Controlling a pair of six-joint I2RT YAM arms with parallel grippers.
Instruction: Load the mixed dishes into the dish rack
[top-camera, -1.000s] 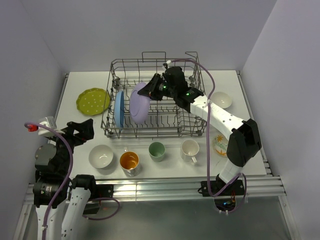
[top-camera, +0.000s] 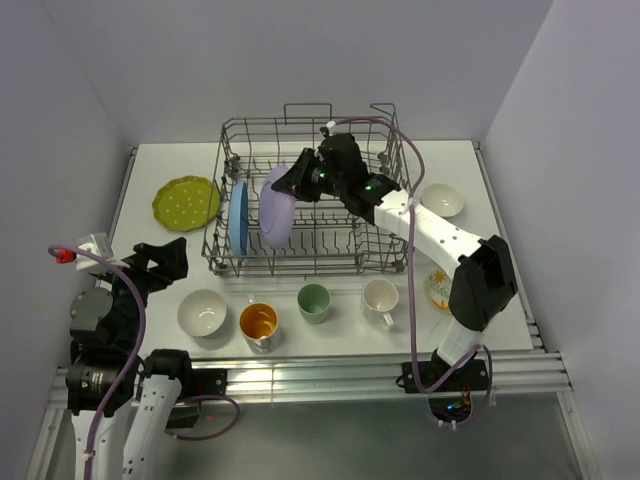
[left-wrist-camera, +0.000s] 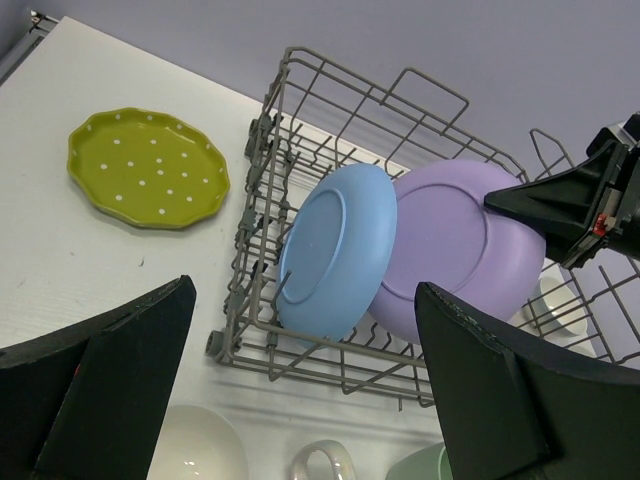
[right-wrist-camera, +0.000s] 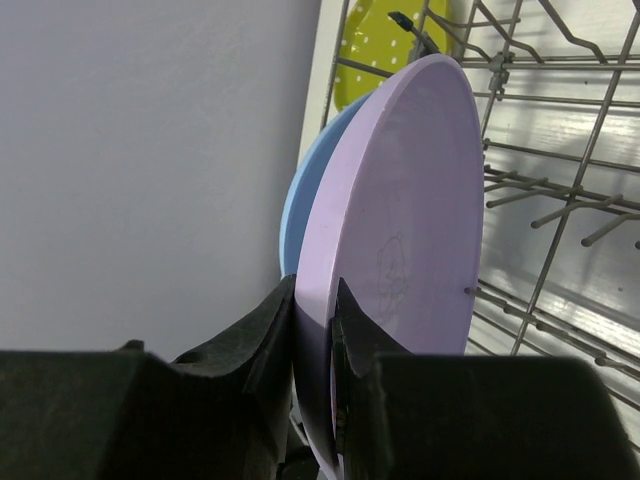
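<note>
The purple plate (top-camera: 275, 212) stands on edge in the left part of the wire dish rack (top-camera: 310, 262), tilted slightly. My right gripper is shut on its rim, one finger on each face. Just left of it, the blue plate (top-camera: 238, 220) stands upright in the rack. In the left wrist view the purple plate overlaps closely behind the blue one; whether they touch I cannot tell. The purple plate's lower edge is hidden among the wires. Far from the rack's dishes, my left gripper is open and empty at the table's left side.
A green dotted plate (top-camera: 186, 204) lies left of the rack. Along the front are a white bowl (top-camera: 202, 313), an orange mug (top-camera: 260, 325), a green cup (top-camera: 314, 302) and a white mug (top-camera: 380, 301). Another white bowl (top-camera: 442, 200) and a patterned dish (top-camera: 438, 289) lie right.
The purple plate has shifted slightly left, closer to the blue plate, with my right gripper still on it. The left arm looks nearly unmoved.
</note>
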